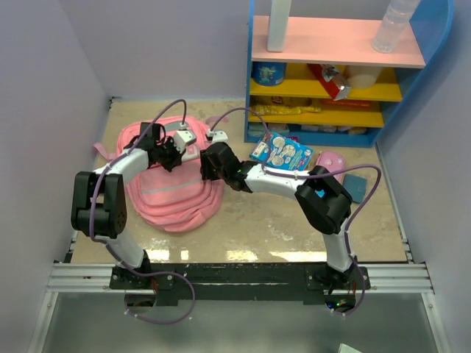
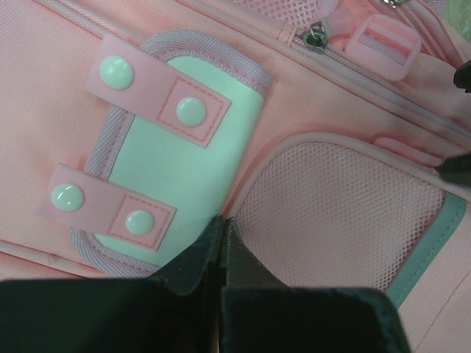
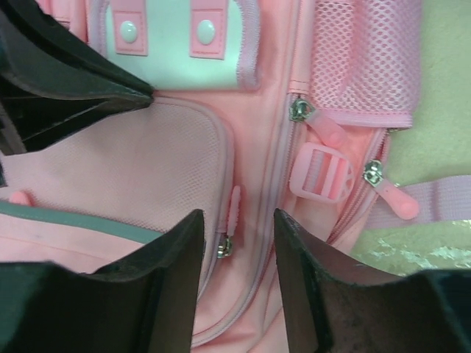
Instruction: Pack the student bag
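The pink student bag (image 1: 175, 206) lies flat on the left of the table, its front up. In the left wrist view my left gripper is shut, its tips at the bag between the mint panel (image 2: 199, 158) and the mesh pocket (image 2: 331, 213); nothing shows between them. My right gripper stands part open over the bag's right side. A pink zipper pull (image 3: 234, 209) with a metal slider (image 3: 224, 246) shows in the gap between its fingers; whether they touch is unclear.
A blue shelf (image 1: 331, 137) with yellow boards stands at the back right. Near it lie a blue patterned item (image 1: 285, 153), a pink case (image 1: 330, 161) and a teal item (image 1: 355, 188). The table's front middle is clear. Both grippers are close together.
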